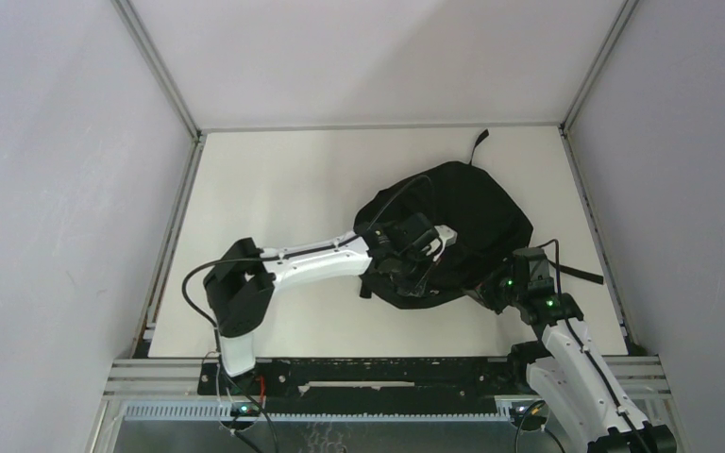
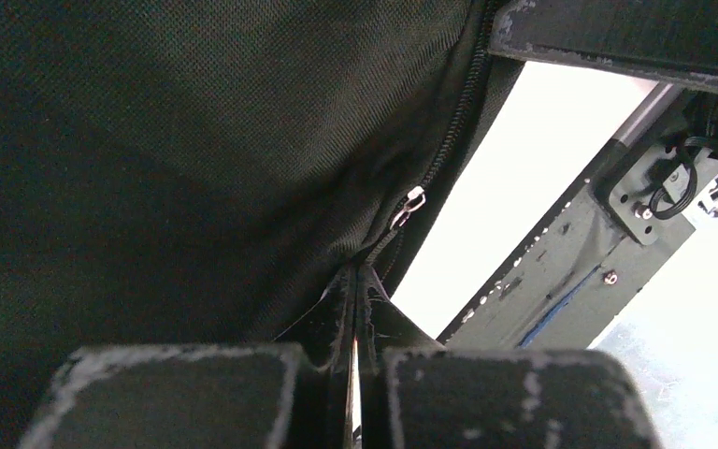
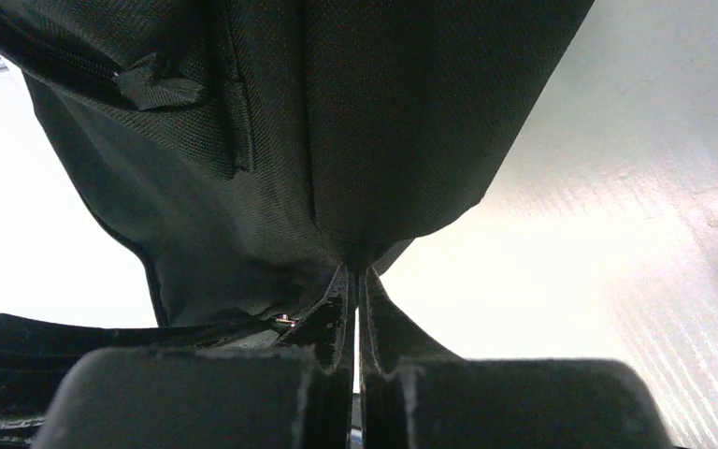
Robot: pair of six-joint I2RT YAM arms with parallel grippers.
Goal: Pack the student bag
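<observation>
The black bag point(image 1: 463, 198) lies on the right half of the white table, straps sticking out. My left gripper is shut over the bag's lower part, its tips at the fabric just below a silver zipper pull point(image 2: 409, 206) on a zip; whether cloth is pinched between them is hidden. My right gripper is shut at the bag's right end, tips meeting at a folded edge of the fabric; what, if anything, is between them is unclear.
The table point(image 1: 274, 179) is bare on its left and back-left. A black rail point(image 1: 415, 377) runs along the front edge, and walls stand at the sides and back.
</observation>
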